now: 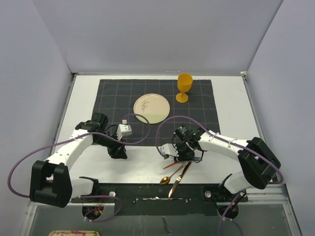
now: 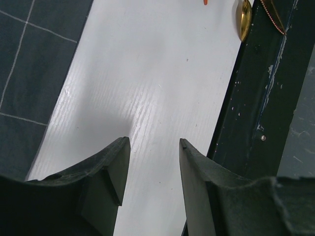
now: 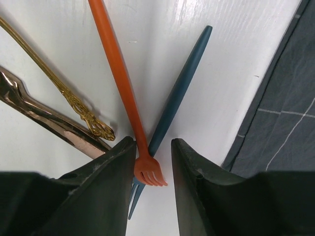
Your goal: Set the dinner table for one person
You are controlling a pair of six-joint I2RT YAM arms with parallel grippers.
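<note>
An orange fork (image 3: pixel 119 72) lies across a dark blue piece of cutlery (image 3: pixel 180 90) on the white table. My right gripper is part open just over the place where they cross, its fingers on either side of both handles; no firm hold shows. Beside them are a gold spoon (image 1: pixel 165 180) and a shiny copper-coloured knife (image 1: pixel 175 187). My left gripper hangs part open above bare table, with nothing between its fingers. A cream plate (image 1: pixel 151 107) and an upright yellow goblet (image 1: pixel 184 84) stand on the dark placemat (image 1: pixel 118 93).
Clear white table (image 1: pixel 133 167) lies between the arms, in front of the mat. The knife's end and the spoon's bowl reach the table's front edge. A dark beam runs below, with a flowered tray apart from it at the front left.
</note>
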